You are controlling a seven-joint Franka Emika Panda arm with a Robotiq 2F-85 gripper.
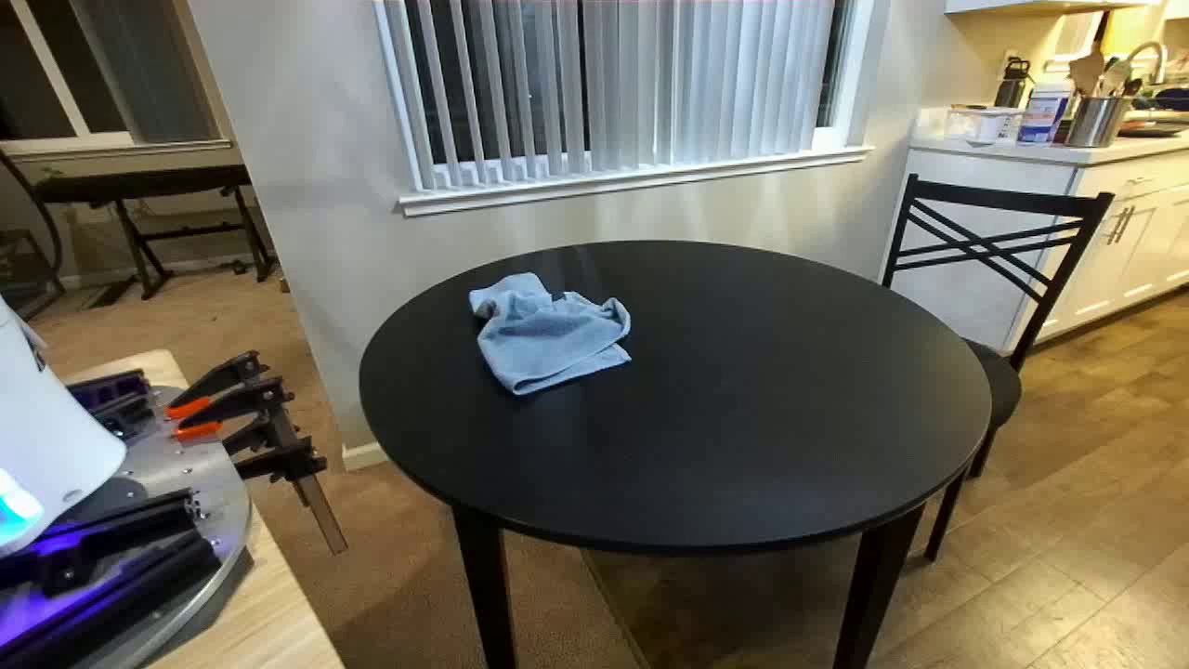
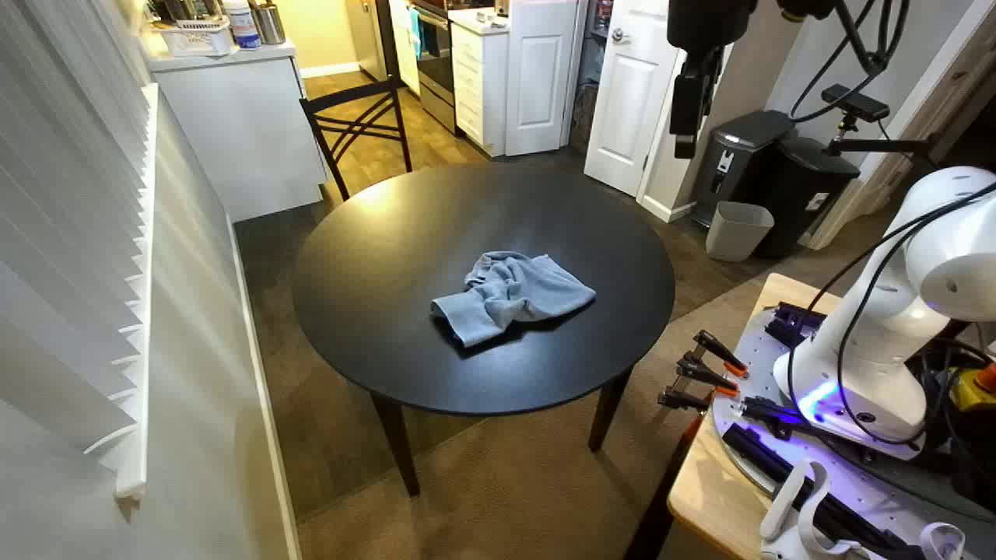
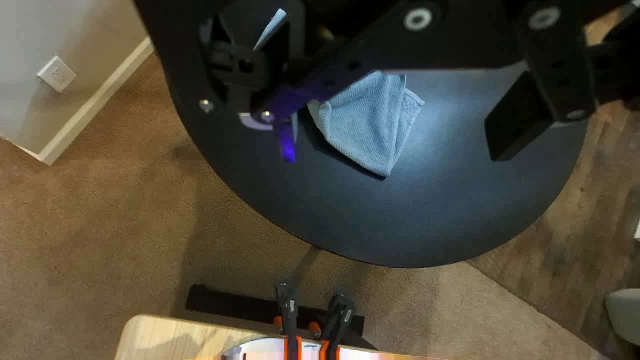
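Observation:
A crumpled blue cloth [image 1: 554, 334] lies on the round black table [image 1: 769, 401], towards its left side in exterior view 1. Exterior view 2 shows the same cloth [image 2: 523, 297] spread unevenly, with a bunched fold in its middle. My gripper [image 2: 686, 145] hangs high at the top of that view, above table level and away from the cloth. From the wrist, the gripper is open, its fingers [image 3: 517, 123] far apart. Part of the cloth [image 3: 372, 120] shows below and between them, not touched; the gripper's body hides the rest.
A black chair [image 1: 992, 256] stands at the table's far right, and a window wall [image 1: 334, 190] runs along the back. Clamps [image 2: 705, 369] stick out from the robot's wooden stand [image 2: 696, 495]. Much of the tabletop is bare.

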